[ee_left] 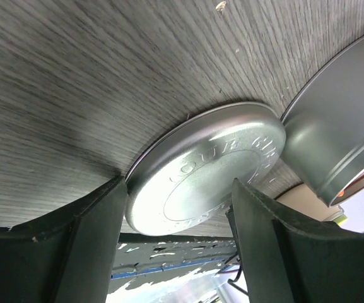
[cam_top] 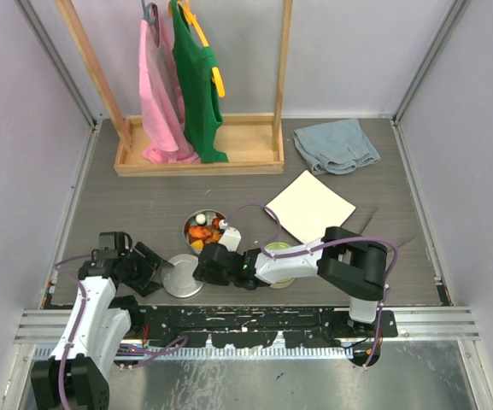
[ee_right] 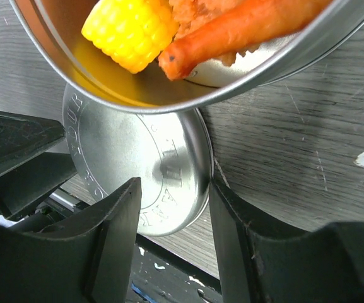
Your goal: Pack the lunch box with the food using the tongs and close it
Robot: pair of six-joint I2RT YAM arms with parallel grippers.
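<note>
A round silver lid [cam_top: 181, 277] with embossed letters lies close to the table's front edge, beside the metal lunch box [cam_top: 190, 224] of food. At the lid's left side is my left gripper [cam_top: 162, 275]; in the left wrist view its fingers [ee_left: 99, 218] stand apart around the near part of the lid [ee_left: 213, 170]. My right gripper [cam_top: 200, 272] is at the opposite side. Its fingers [ee_right: 122, 211] also stand apart, with the lid's rim [ee_right: 197, 161] between them in the right wrist view. Whether the pads press on the lid cannot be made out.
Corn [ee_right: 130, 31] and an orange sausage-like piece [ee_right: 238, 38] fill the lunch box, whose wall overhangs the lid in the right wrist view. My right arm partly covers a green-rimmed round container [cam_top: 278, 247]. Behind lie a cream sheet [cam_top: 310, 207] and folded jeans [cam_top: 336, 146].
</note>
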